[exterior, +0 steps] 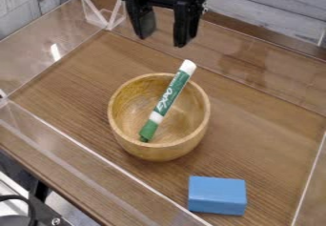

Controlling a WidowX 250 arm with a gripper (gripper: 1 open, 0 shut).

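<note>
My black gripper (163, 20) hangs at the top centre, its two dark fingers spread apart with nothing visible between them. Below it a wooden bowl (120, 117) holds a green and white marker (167, 100), tilted with its white end resting up at the bowl's back right rim.
A blue block (216, 195) lies at the front right of the wooden table. The table (261, 106) is clear to the right and left of the bowl. A black cable (15, 206) is at the lower left corner.
</note>
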